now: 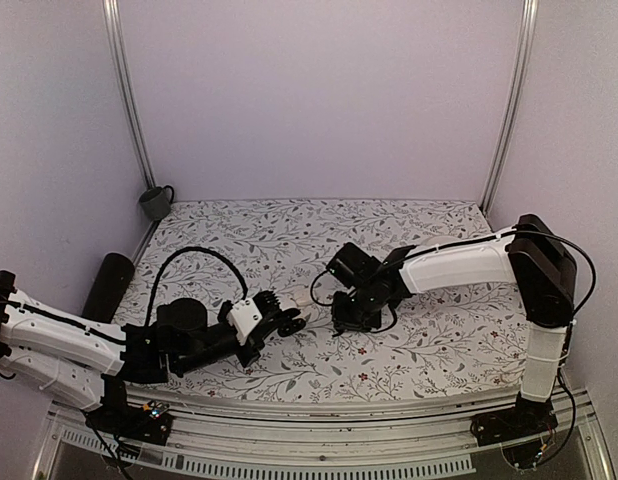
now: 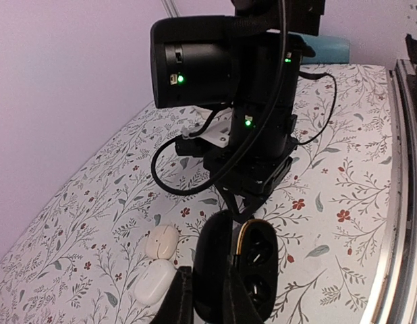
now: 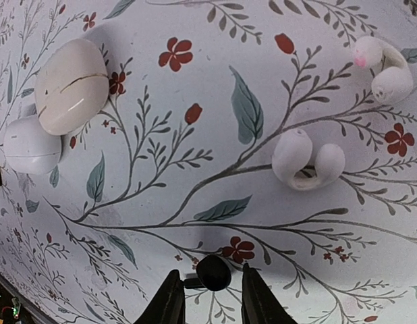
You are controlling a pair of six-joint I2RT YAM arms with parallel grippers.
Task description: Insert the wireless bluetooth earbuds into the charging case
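Note:
My left gripper is shut on an open black charging case (image 2: 212, 263), held upright with two dark recessed wells facing right; the top view shows it left of the right arm. A small black earbud (image 3: 213, 272) lies on the floral surface in the right wrist view. My right gripper is part open just over it, a finger to either side and slightly nearer the frame's bottom; whether it touches the earbud cannot be told.
White rounded cases (image 3: 71, 86) lie beside the black case's position. Two small white curved pieces (image 3: 308, 158) lie farther right. A mug (image 1: 156, 203) and a dark cylinder (image 1: 111, 285) sit at the left edge.

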